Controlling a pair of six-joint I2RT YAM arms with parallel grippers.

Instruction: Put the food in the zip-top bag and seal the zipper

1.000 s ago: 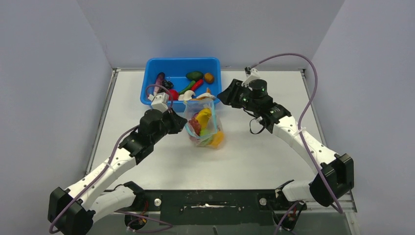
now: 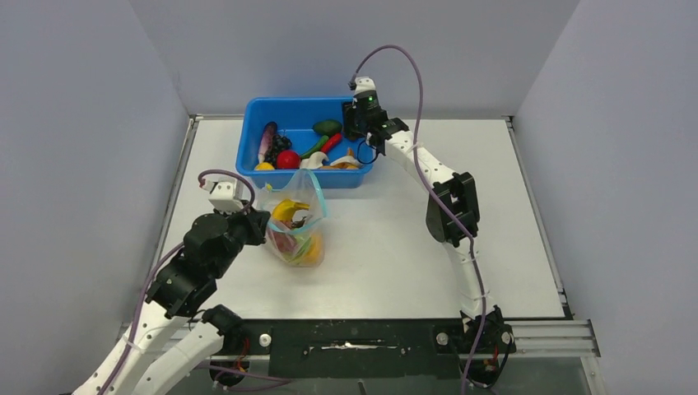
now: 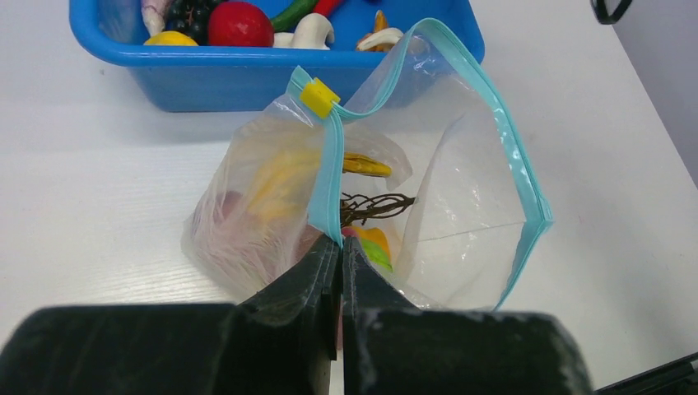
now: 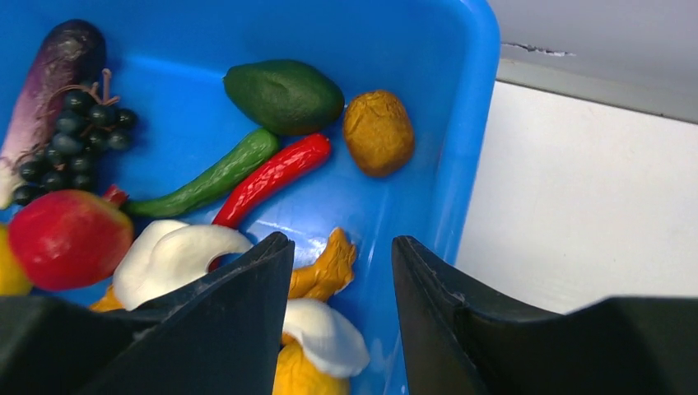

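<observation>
A clear zip top bag [image 3: 473,189] with a teal zip edge and a yellow slider [image 3: 319,97] holds a banana [image 3: 366,165] and other food; its mouth gapes. My left gripper is shut on the bag's near rim, pinching the teal strip. Inside the blue bin [image 2: 255,111] lie a brown potato-like item [image 4: 379,133], an avocado [image 4: 284,96], a green pepper [image 4: 206,175], a red pepper [image 4: 272,179], grapes [image 4: 70,148] and mushrooms [image 4: 169,259]. Over the bin's right end, my right gripper stands part open, nothing between its fingers.
An eggplant [image 4: 53,90] and a red fruit [image 4: 70,239] fill the bin's left side. The bin's right wall [image 4: 465,164] runs close beside the right gripper. White table [image 2: 387,255] is bare right of the bag.
My left arm has drawn the bag leftward, and its mouth now looks wider. From right of the bin, my right gripper has moved back and down to hang over its right end.
</observation>
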